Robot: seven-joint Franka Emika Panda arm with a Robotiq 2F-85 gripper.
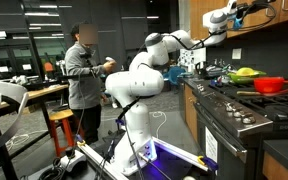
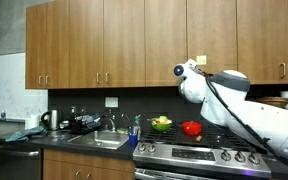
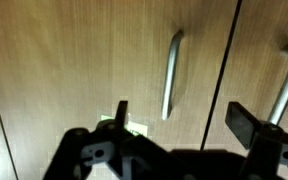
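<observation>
A wooden cabinet door fills most of the wrist view, with a slim metal handle (image 3: 170,75) standing upright on it. My gripper faces the door, its two dark fingers spread wide apart. The handle lies in line with the gap between them, and nothing is gripped. How far the fingertips are from the door is hard to judge. In the second exterior view the gripper (image 2: 180,70) is up against the row of upper cabinets (image 2: 129,45). The first exterior view shows the arm stretched high to the right toward these cabinets.
A second handle (image 3: 287,85) is on the neighbouring door, close to the right finger. Below the arm are a stove (image 2: 199,153), a red pot (image 2: 192,128) and a green bowl (image 2: 161,124). A person (image 1: 85,80) stands at the left, away from the cabinets.
</observation>
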